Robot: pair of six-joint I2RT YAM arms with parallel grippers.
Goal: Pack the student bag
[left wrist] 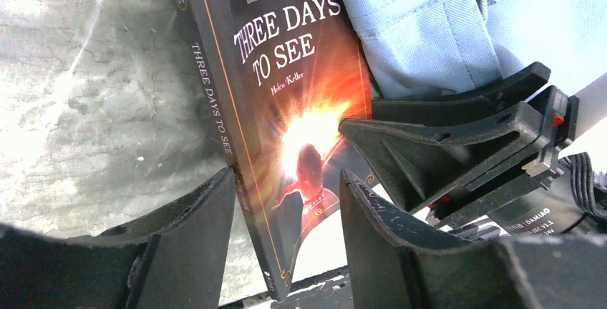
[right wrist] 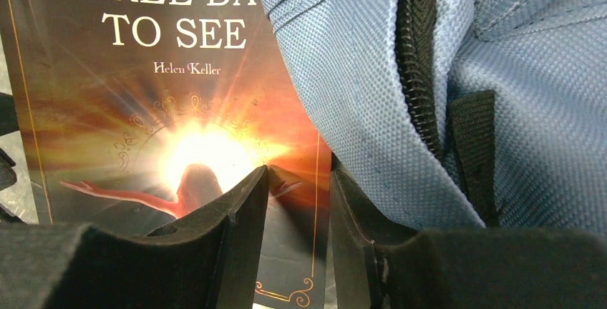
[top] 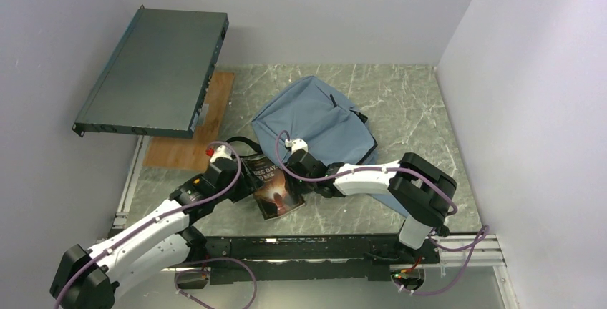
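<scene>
A dark book titled "Three Days to See" lies beside the blue bag, a glowing figure on its cover. Its right edge is pinched by my right gripper, which is shut on it near the bag's fabric. My left gripper is at the spine side of the book, its fingertips apart; the left finger appears beside the spine and the other in front of the cover. Whether either left finger touches the book cannot be told. The bag's zipper edge overhangs the book's right side.
A large dark-green metal box takes up the back left, over a wooden board. A black strap runs beside the bag. Marble surface is free right of the bag.
</scene>
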